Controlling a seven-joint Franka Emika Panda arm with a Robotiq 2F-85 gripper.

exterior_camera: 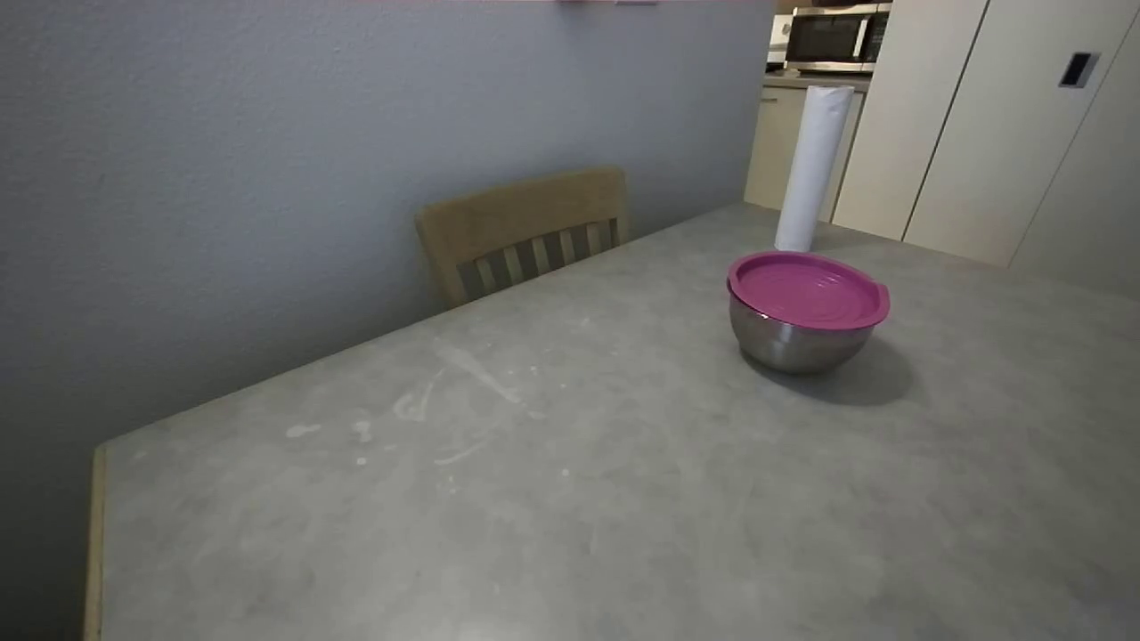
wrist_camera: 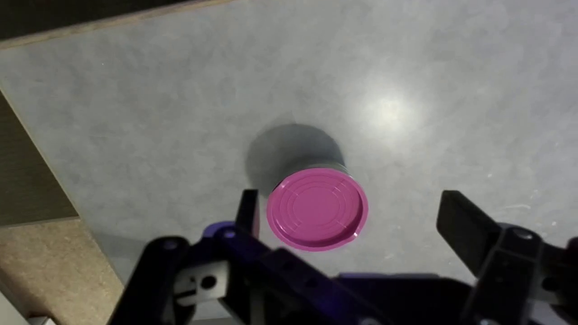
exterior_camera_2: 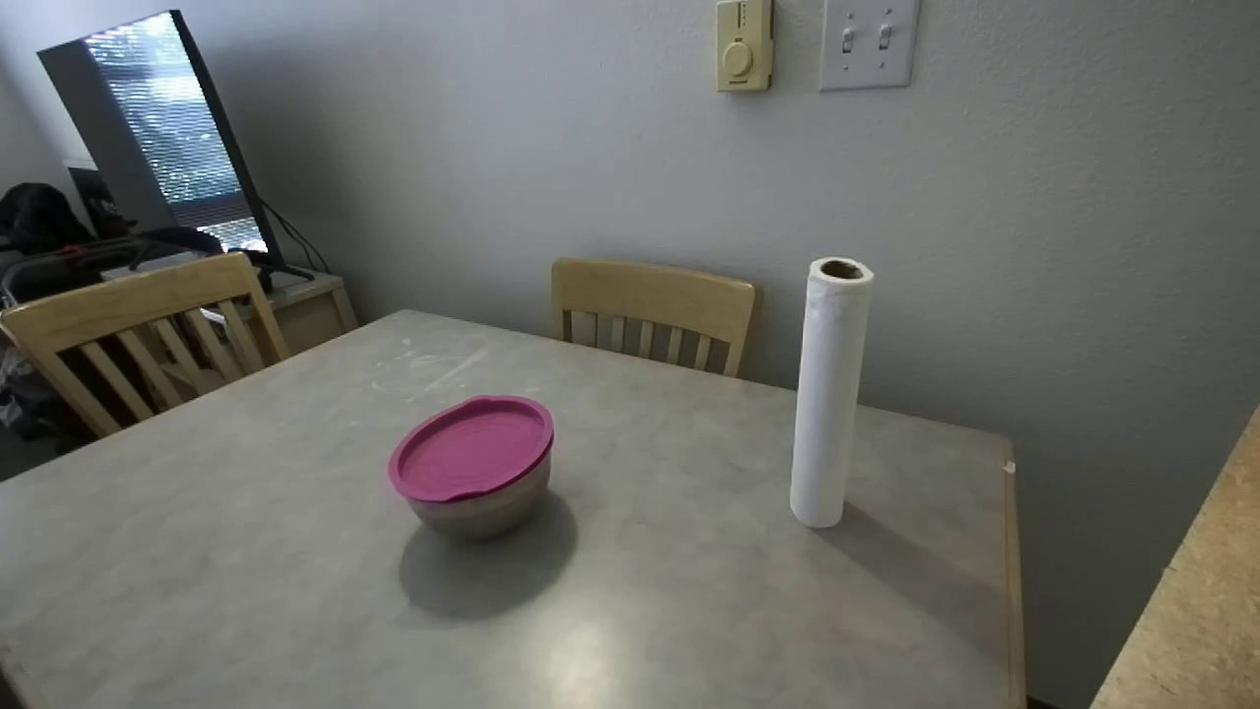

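A steel bowl point(exterior_camera: 796, 347) stands upright on the grey table, topped by a round pink lid point(exterior_camera: 809, 290). In exterior view 2 the same lid point(exterior_camera_2: 474, 449) covers the bowl point(exterior_camera_2: 490, 510) left of centre. Seen from above in the wrist view, the lid point(wrist_camera: 318, 208) hides nearly all of the bowl. My gripper is open, its dark fingers point(wrist_camera: 468, 230) far apart. The lid appears between them in that view, closer to the left finger; the gripper looks well above it, with nothing held. Neither exterior view shows the gripper.
A white paper roll point(exterior_camera_2: 830, 396) stands upright near one end of the table point(exterior_camera_2: 697, 567). Wooden chairs, one with its backrest point(exterior_camera_2: 656, 309) against the wall side, border the table. Much of the tabletop around the bowl is bare, apart from pale smears point(exterior_camera: 470, 369).
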